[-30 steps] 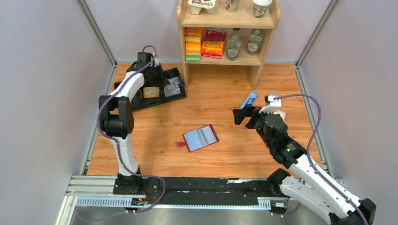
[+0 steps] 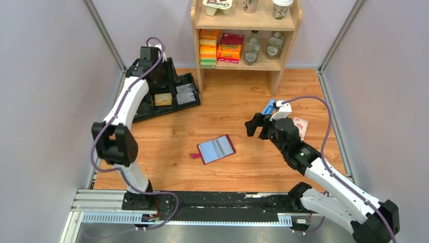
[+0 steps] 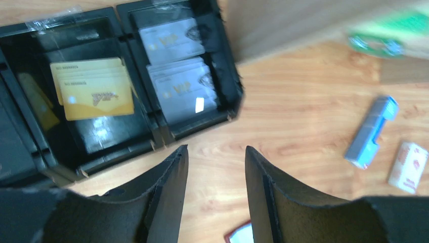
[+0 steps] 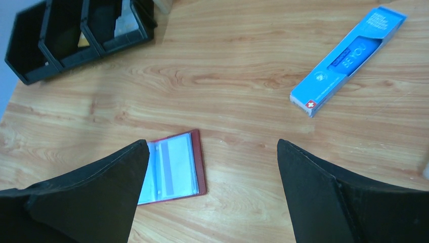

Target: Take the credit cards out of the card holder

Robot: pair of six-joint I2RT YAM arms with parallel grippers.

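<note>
An open card holder [image 2: 216, 149] with a dark red cover, pale blue sleeves and a pink tab lies mid-table. The black sectioned tray [image 3: 167, 132] at the back left holds yellow cards [image 3: 98, 91] and pale VIP cards [image 3: 182, 88]. My left gripper is open above the tray's front edge, empty. My right gripper is open over the table, right of and behind the card holder, nothing between its fingers.
A blue box [image 4: 341, 66] and a pink-white pack [image 2: 300, 125] lie at the right. A wooden shelf [image 2: 245, 23] with snacks, bottles and cups stands at the back. The middle and front table are mostly clear.
My left arm has pulled toward the left and bent, its wrist shifting left over the tray. The right arm has moved slightly left and forward.
</note>
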